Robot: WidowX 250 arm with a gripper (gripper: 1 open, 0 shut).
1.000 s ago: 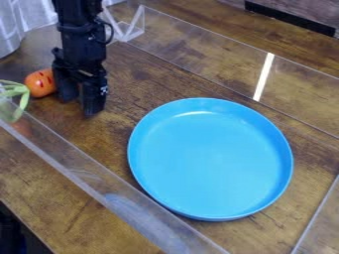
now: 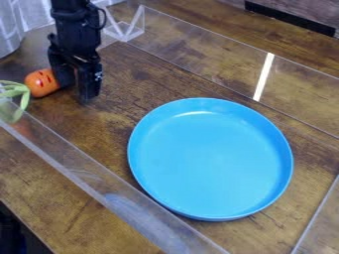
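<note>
The black gripper (image 2: 74, 74) hangs low at the upper left, just right of an orange, rounded vegetable (image 2: 42, 82) that it partly overlaps in view. Whether the gripper touches it, and whether its dark fingers are open or shut, I cannot tell. The pale green leafy top of the orange vegetable (image 2: 12, 94) lies at the left edge. A large blue plate (image 2: 209, 157) sits empty on the wooden surface at right.
Clear plastic walls border the wooden surface (image 2: 172, 69), running along the lower left and the upper right. A pale grey-white patterned cloth hangs in the top left corner. The wood between gripper and plate is clear.
The gripper has shifted slightly to the left and up in view over the last second. The orange vegetable has not moved. The plate has not moved.
</note>
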